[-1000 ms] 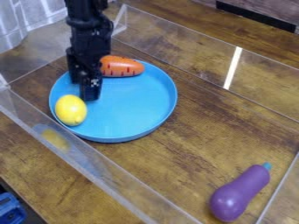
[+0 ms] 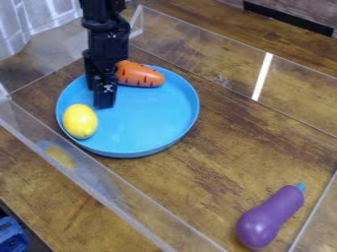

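My black gripper (image 2: 101, 87) is over the left back part of a blue plate (image 2: 152, 118), its fingers open and pointing down beside a toy carrot (image 2: 140, 75), which lies at the plate's back edge. A yellow lemon-like toy (image 2: 81, 121) sits on the plate's front left. A purple eggplant (image 2: 269, 219) lies on the wooden table at the front right, off the plate.
Clear plastic walls run along the left and right edges. The wooden table (image 2: 250, 128) is bare to the right of the plate and in front of it, except for the eggplant.
My gripper has shifted right a little, toward the middle of the plate. The toys and the plate look unmoved.
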